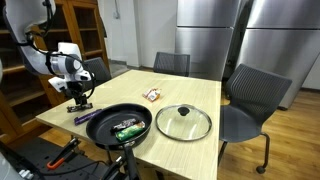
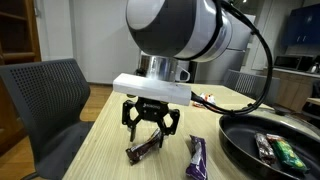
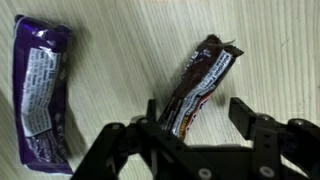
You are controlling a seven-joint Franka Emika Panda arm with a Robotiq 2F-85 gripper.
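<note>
A dark brown wrapped bar (image 3: 203,85) lies at a slant on the pale table, its white label facing up in the wrist view. My gripper is low over it, with a finger to either side and bare table showing between bar and fingers. The fingers stand part open. In exterior view 2 the same bar (image 2: 144,150) lies below the gripper (image 2: 150,134). A purple wrapped bar (image 3: 42,95) rests to the left in the wrist view; exterior view 2 has this purple bar (image 2: 197,158) to the right of the gripper.
A black pan (image 1: 103,137) with a green packet (image 1: 130,131) and other items inside stands close by. Farther right lies a glass lid (image 1: 184,123). A small orange-and-white packet (image 1: 152,94) sits farther back. The table's far middle is clear.
</note>
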